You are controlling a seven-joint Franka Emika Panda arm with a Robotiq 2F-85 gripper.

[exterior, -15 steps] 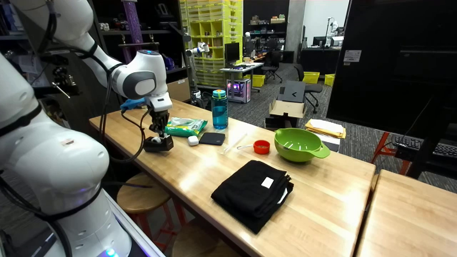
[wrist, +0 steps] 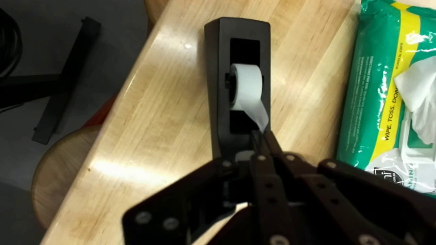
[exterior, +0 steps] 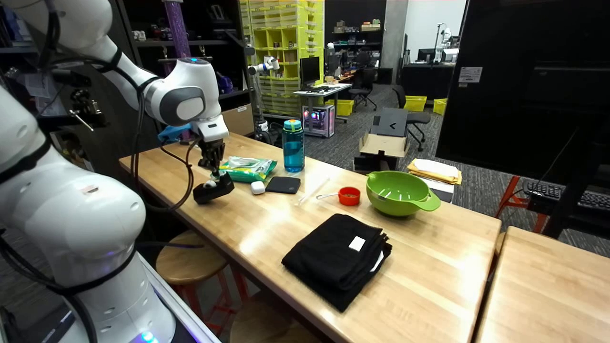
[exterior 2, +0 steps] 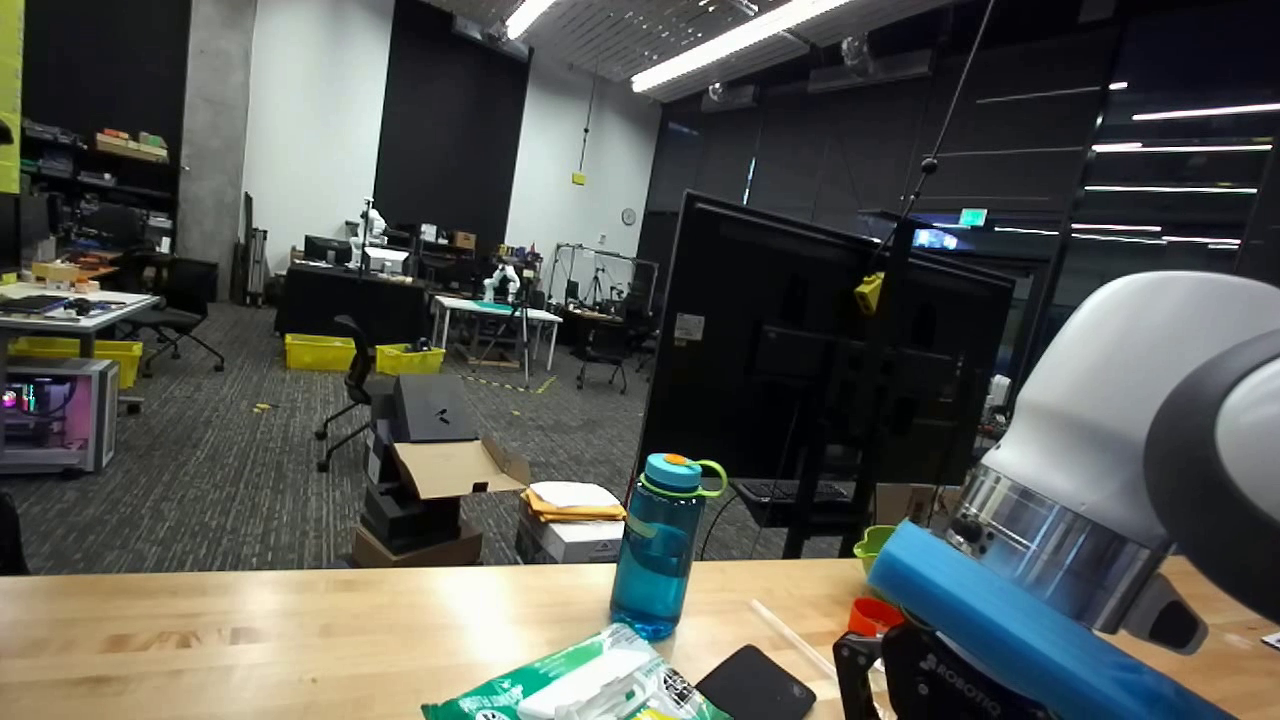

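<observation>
A black tape dispenser [wrist: 213, 90] with a roll of white tape [wrist: 250, 81] is at the table's edge in the wrist view. From the roll, a loose white strip [wrist: 256, 111] twists down to the fingertips of my gripper. The fingers are shut together, with the strip's end pinched between them as far as shows. In exterior view 1 the dispenser [exterior: 214, 189] hangs tilted under the gripper [exterior: 214, 173], its right end higher; whether its left end touches the table is unclear. Exterior view 2 cuts off the fingertips.
A green wipes pack [wrist: 363, 102] lies close on the right. Beyond are a white case [exterior: 258, 187], black pouch [exterior: 283, 185], blue bottle [exterior: 294, 149], red cup [exterior: 349, 196], green colander [exterior: 394, 197] and folded black cloth [exterior: 337, 251]. The table's near right is otherwise clear.
My arm has risen a little and shifted left. The dispenser, level a second ago, is now tilted with its right end raised.
</observation>
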